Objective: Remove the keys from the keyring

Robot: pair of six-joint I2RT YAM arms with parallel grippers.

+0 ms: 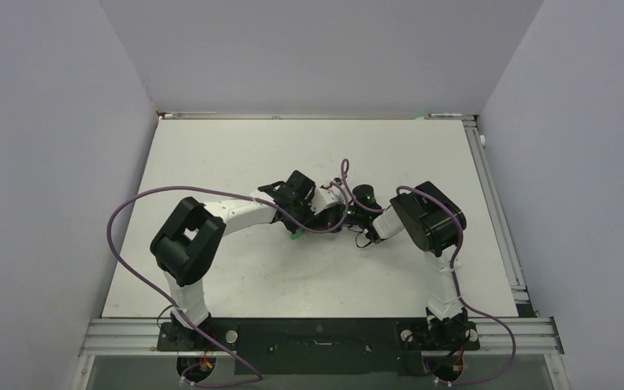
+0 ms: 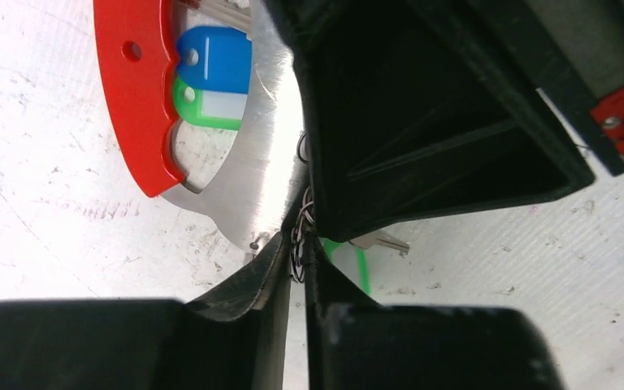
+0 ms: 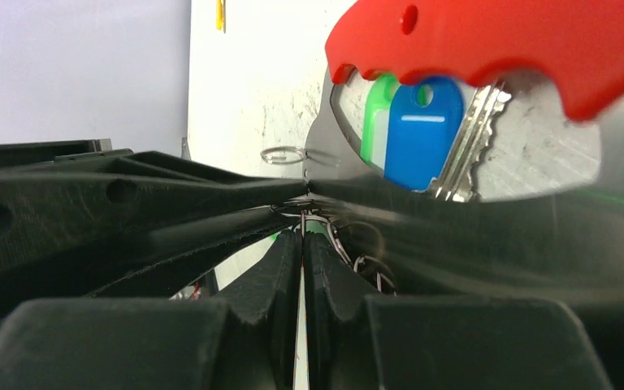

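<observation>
Both grippers meet at table centre, hiding much of the keyring in the top view. My left gripper is shut at a tangle of wire rings; whether any is between its fingers is unclear. A key and green tag lie beyond it. My right gripper is shut on thin metal at the rings, largely hidden by its fingers. A red-handled metal tool lies alongside, with blue tag, green tag and another key within its handle opening. A loose-looking ring shows above.
The white table is clear around the arms, bounded by grey walls at back and sides. Purple cables arch over both arms.
</observation>
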